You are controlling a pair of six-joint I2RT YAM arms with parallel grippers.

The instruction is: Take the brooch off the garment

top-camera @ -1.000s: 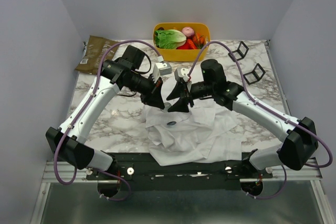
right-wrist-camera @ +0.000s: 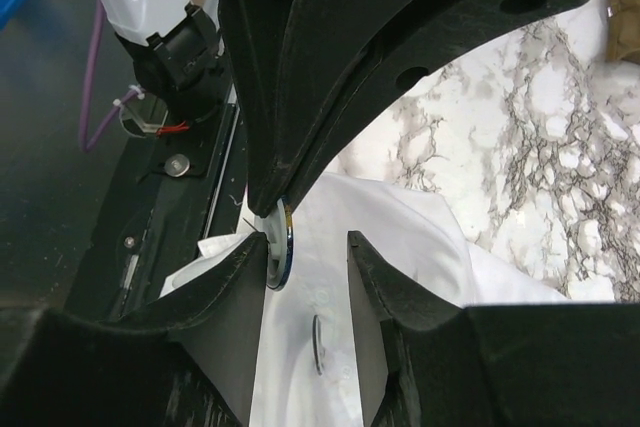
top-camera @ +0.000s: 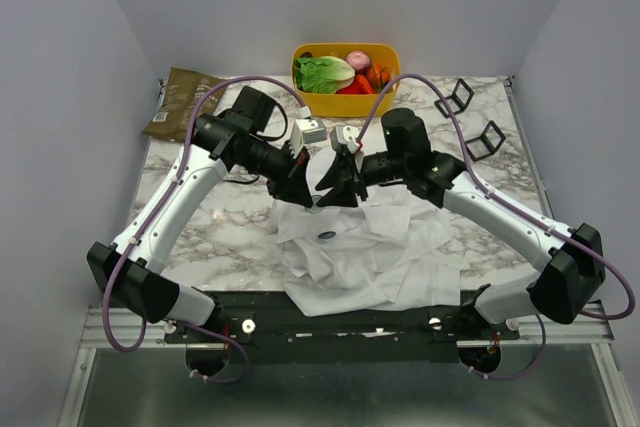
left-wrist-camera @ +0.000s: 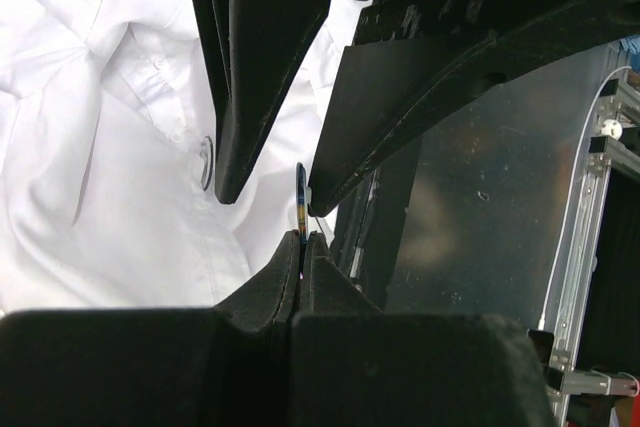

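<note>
Seen edge-on in the left wrist view, the thin oval brooch [left-wrist-camera: 301, 197] is pinched by one end in my left gripper, which is shut on it. The fingers [left-wrist-camera: 262, 77] of my right gripper stand on either side of the brooch, apart. From the right wrist view, my right gripper is open, its left fingertip close beside the brooch [right-wrist-camera: 280, 247]. Whether they touch, I cannot tell. Below lies the white garment [right-wrist-camera: 385, 232]. Whether the brooch is still fastened to cloth is hidden.
A second oval piece [top-camera: 327, 235] lies on the garment. Both grippers crowd together over the cloth. A yellow basket of vegetables [top-camera: 350, 105] stands at the back, a brown packet [top-camera: 183, 104] at back left, and black frames [top-camera: 487, 140] at right.
The right gripper has shifted slightly toward the back of the table, its fingers changing position a little. My left arm looks still, with the brooch at its tip.
</note>
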